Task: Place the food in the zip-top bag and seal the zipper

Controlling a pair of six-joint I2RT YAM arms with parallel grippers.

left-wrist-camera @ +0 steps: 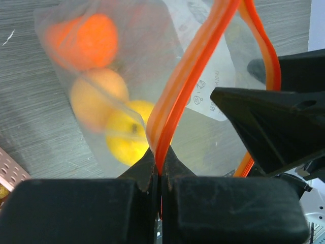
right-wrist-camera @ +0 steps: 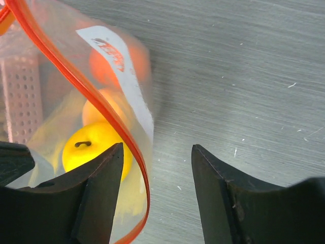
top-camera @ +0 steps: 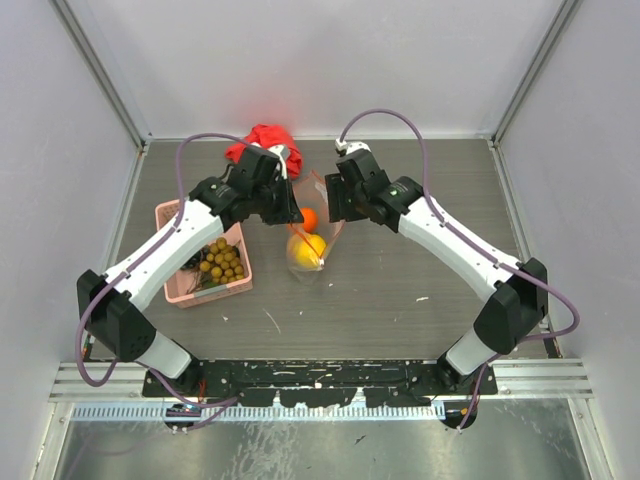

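The clear zip top bag (top-camera: 302, 276) stands mouth-up at the middle of the table, its rim edged with an orange zip strip (left-wrist-camera: 189, 71). Inside lie an orange (top-camera: 308, 219), a peach-coloured round fruit (left-wrist-camera: 97, 96) and a yellow apple-like fruit (right-wrist-camera: 91, 145) with a dark stem. My left gripper is shut on one side of the zip strip, which runs down between its fingers. At the opposite side, my right gripper is open; the bag's orange edge passes between its parted fingers, closer to the left one.
To the left, a pink basket (top-camera: 244, 284) holds olive-coloured round fruit (top-camera: 222, 262) and something dark. A red cloth (top-camera: 270, 135) lies at the back, behind the left arm. The table's right half (top-camera: 440, 300) is clear.
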